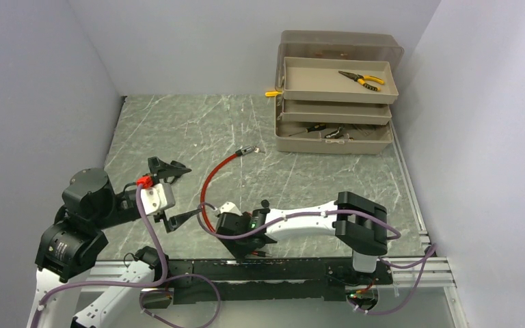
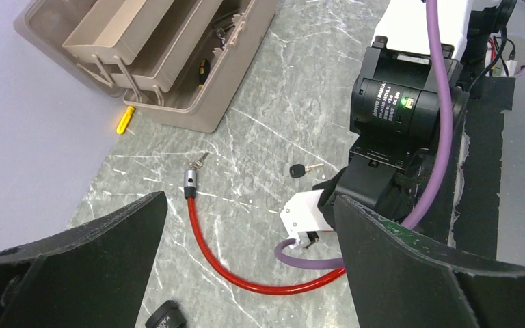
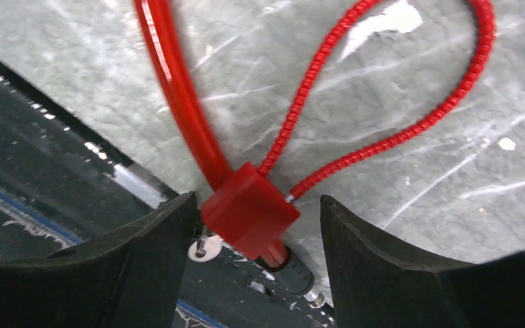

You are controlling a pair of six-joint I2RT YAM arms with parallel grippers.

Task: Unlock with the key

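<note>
A red cable lock [image 2: 225, 273] curves over the marble surface, a cylinder lock [image 1: 247, 150] with keys in it at its back end. A black-headed key [image 2: 299, 169] lies loose to its right. At the front edge, a red cube-like tag [image 3: 246, 208] on a looped red cord rests over the cable, a small metal piece beneath. My right gripper is down there, its fingers part open either side of the tag. My left gripper [image 1: 181, 191] stands open with nothing between its fingers, at the left of the cable.
A tool box [image 1: 335, 147] with trays, pliers [image 1: 366, 80] and other tools stands back right, a yellow-handled tool [image 1: 272, 93] beside it. A black object [image 2: 165, 316] lies near my left gripper. The back-left surface is clear. Walls bound the sides and back.
</note>
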